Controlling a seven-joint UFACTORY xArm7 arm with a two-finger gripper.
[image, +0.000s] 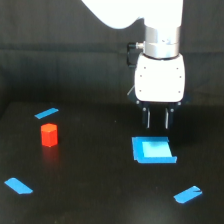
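Note:
A white robot arm comes down from the top of the view, ending in a gripper with two dark fingers held apart, nothing visible between them. The gripper hangs over a square of blue tape on the dark table. A small red cube stands on the table at the left, well apart from the gripper.
Short blue tape strips lie at the back left, front left and front right of the dark table. The middle and front are clear; a dark wall stands behind.

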